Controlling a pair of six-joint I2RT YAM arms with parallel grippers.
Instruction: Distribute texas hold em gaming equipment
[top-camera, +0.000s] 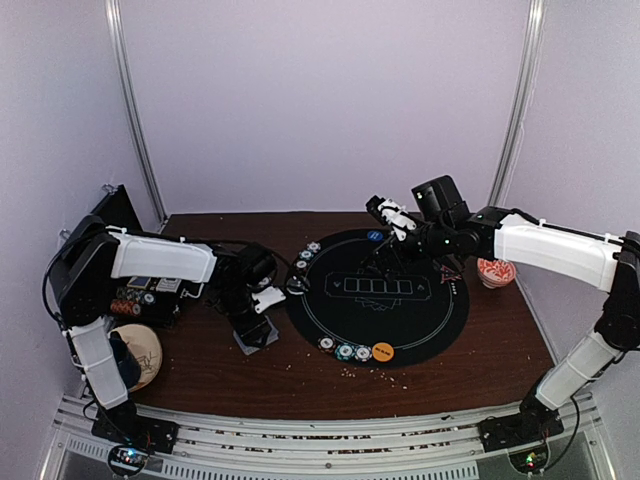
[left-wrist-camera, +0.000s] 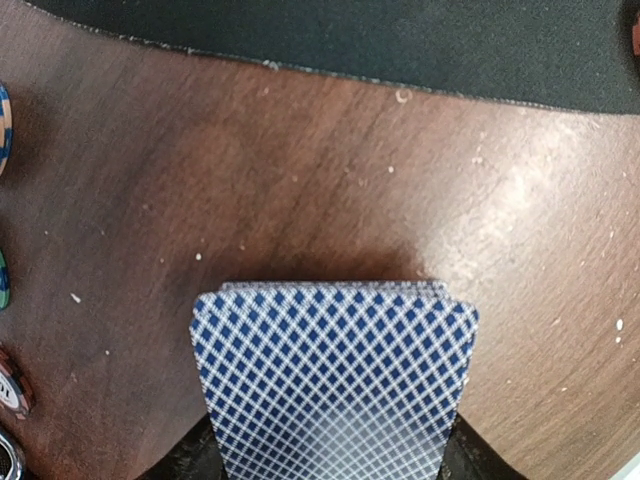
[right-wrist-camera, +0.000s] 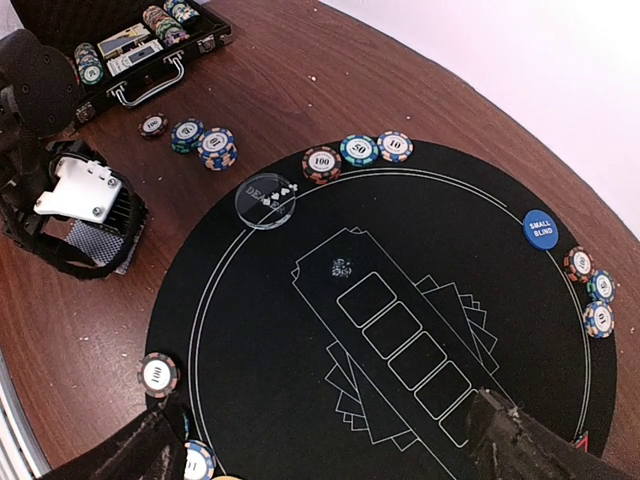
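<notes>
The blue-checked card deck fills the lower middle of the left wrist view, between the fingers of my left gripper, low over the table left of the mat; whether they grip it is unclear. My right gripper hangs open and empty above the black poker mat. Chips lie in groups along the mat's rim, with a clear dealer disc, a blue small blind button and an orange button.
An open chip case stands on the left, with loose chips beside it. A round wooden item sits at the front left, a red-white bowl at the right. The front of the table is mostly clear.
</notes>
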